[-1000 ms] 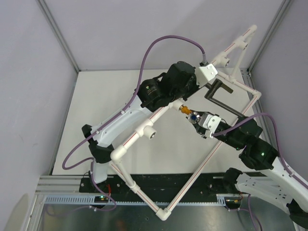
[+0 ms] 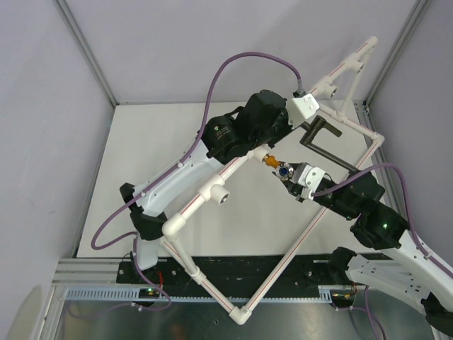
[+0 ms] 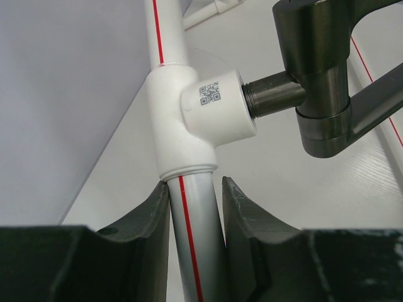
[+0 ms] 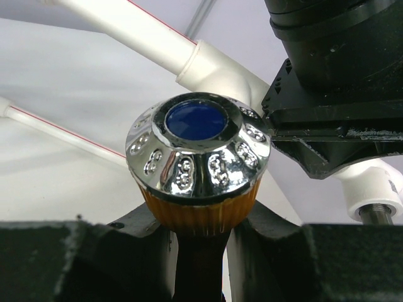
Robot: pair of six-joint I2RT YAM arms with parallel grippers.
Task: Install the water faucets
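Observation:
My left gripper is around the white PVC pipe (image 3: pixel 192 207), its fingers close against it just below a tee fitting (image 3: pixel 170 119). A dark faucet (image 3: pixel 324 119) is fitted in that tee's side socket. My right gripper is shut on a faucet handle (image 4: pixel 198 163), chrome with a blue centre and an orange ribbed band, pointed toward the frame at the centre of the top view (image 2: pixel 272 161).
The PVC frame (image 2: pixel 279 265) stands on a white board (image 2: pixel 134 177) between grey walls. Another side fitting (image 2: pixel 218 193) sits lower on the left pipe. The board's left part is clear.

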